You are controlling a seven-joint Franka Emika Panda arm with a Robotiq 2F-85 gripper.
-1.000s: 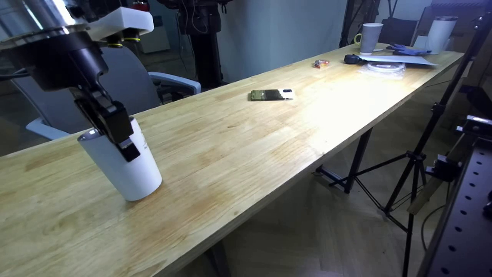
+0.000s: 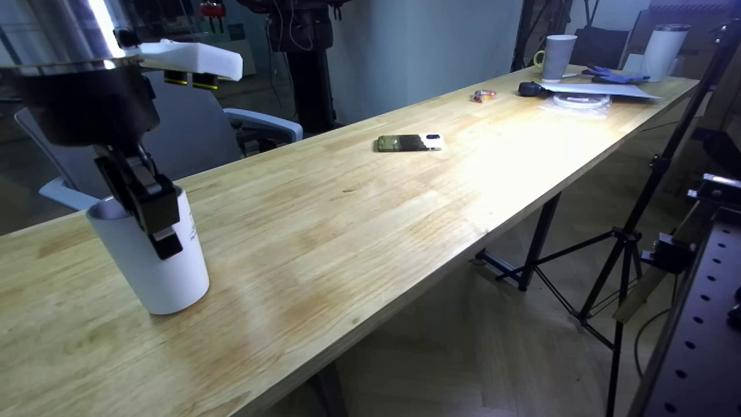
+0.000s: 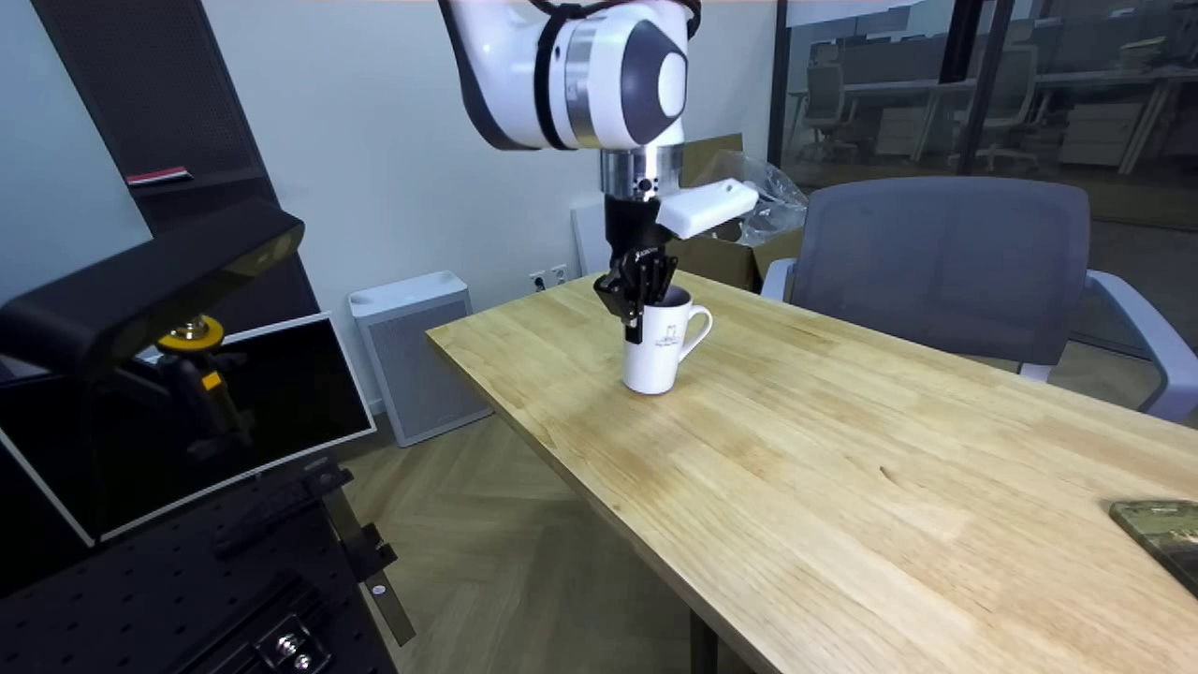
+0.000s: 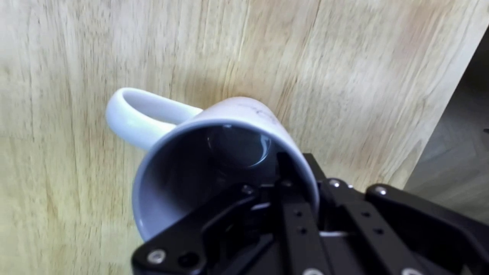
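A white mug (image 2: 161, 267) is at the table's near left in the first exterior view, its base at or close to the tabletop. My gripper is shut on the mug's rim, one finger inside the cup and the other outside, as the wrist view shows. In that view the mug (image 4: 238, 110) has its handle pointing to the upper left and its inside looks empty. The second exterior view shows the mug (image 3: 651, 358) nearly upright beneath my gripper (image 3: 635, 320), handle to the right.
A phone (image 2: 410, 143) lies farther along the wooden table (image 2: 333, 229). Toward the far end are a grey cup (image 2: 557, 59), blue gloves (image 2: 612, 75) and a tall white tumbler (image 2: 664, 52). An office chair (image 3: 949, 275) stands along one side. Much of the tabletop is clear.
My gripper and the mug have moved left in the first exterior view. The mug leans less than before. The phone and far items have stayed put.
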